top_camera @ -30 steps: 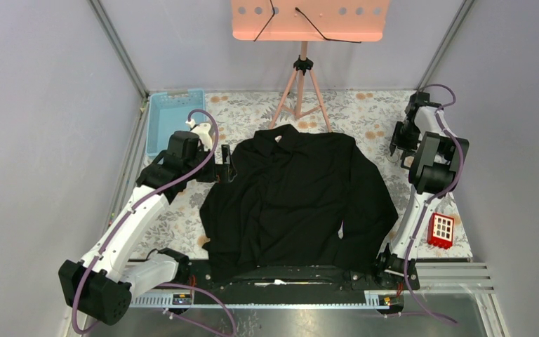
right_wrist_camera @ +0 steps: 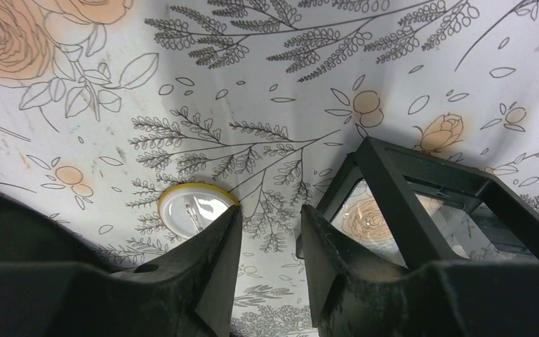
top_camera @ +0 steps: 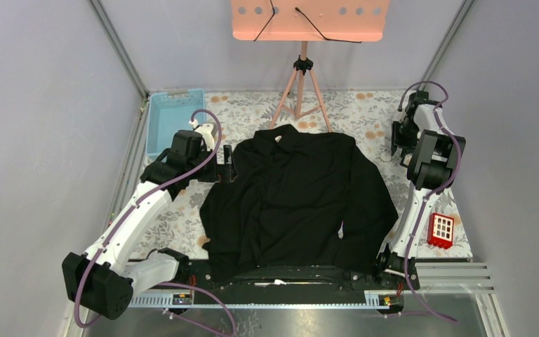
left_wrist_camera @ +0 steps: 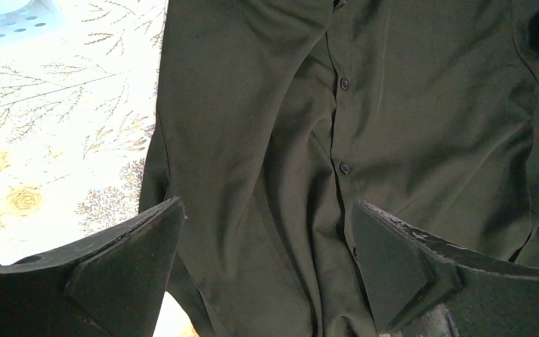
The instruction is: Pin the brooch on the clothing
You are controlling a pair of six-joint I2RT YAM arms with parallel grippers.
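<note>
The black clothing [top_camera: 295, 203] lies spread mid-table, buttons visible in the left wrist view. An oval brooch [right_wrist_camera: 189, 209], white with a yellow rim and a pin on top, lies on the floral cloth at the right. My right gripper hovers just beside it, fingers part open, nothing visibly between them; a black open frame [right_wrist_camera: 379, 182] is to its right. My left gripper hangs open above the left side of the clothing, with nothing between its fingers.
A blue basket [top_camera: 175, 119] is at the back left, a pink stand [top_camera: 309, 21] at the back centre. A red object [top_camera: 441, 230] lies at the front right. Patterned cloth shows bare around the clothing.
The right arm has shifted slightly at the back right. The left arm has moved slightly. The clothing lies unchanged.
</note>
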